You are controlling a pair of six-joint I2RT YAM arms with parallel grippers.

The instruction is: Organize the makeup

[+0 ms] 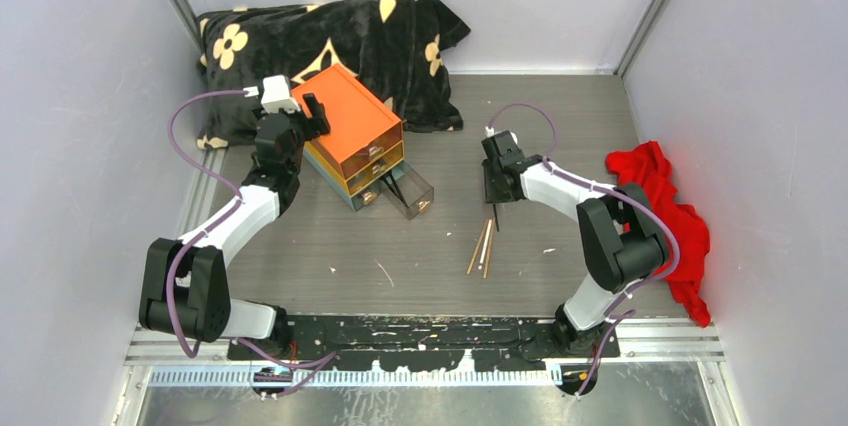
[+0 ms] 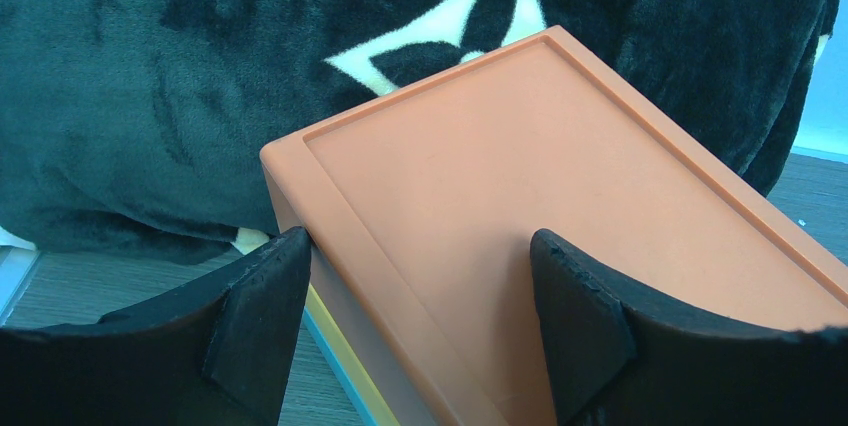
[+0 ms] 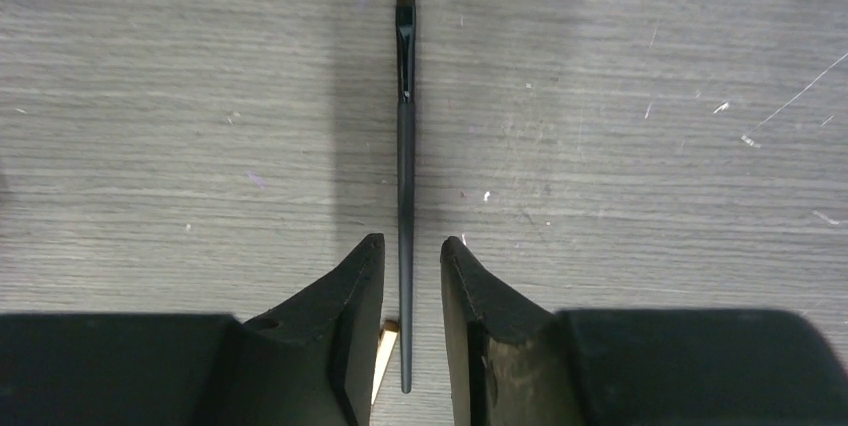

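Note:
An orange-topped drawer box [image 1: 350, 126] stands at left, a clear drawer [image 1: 418, 196] pulled out with dark sticks inside. My left gripper is shut on the box's top edge, fingers either side of its rim. A black makeup brush [image 3: 406, 166] lies on the table, and my right gripper is over its handle, part open, the brush between but apparently below the fingertips. Several light wooden-handled sticks [image 1: 482, 246] lie just in front of the brush.
A black patterned blanket [image 1: 320, 36] lies behind the box. A crumpled red cloth [image 1: 660, 216] lies at the right. The table between box and front edge is mostly clear.

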